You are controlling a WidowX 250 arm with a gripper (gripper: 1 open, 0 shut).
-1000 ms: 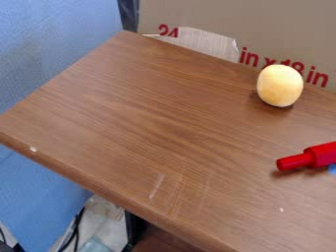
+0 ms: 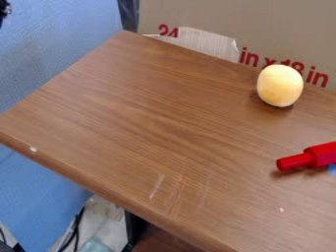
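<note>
A pale yellow, rounded object (image 2: 280, 86) stands upright near the back right of the wooden table. At the right edge of the view lies a red cylindrical object (image 2: 309, 157) with a narrower end pointing left, and a small bit of blue shows beside it, partly cut off by the frame. My gripper cannot be made out in the camera view.
A cardboard panel (image 2: 197, 20) with red printing stands behind the table. Blue padded material (image 2: 59, 54) lies beyond the left edge, with cables below at the lower left. The middle and left of the tabletop are clear.
</note>
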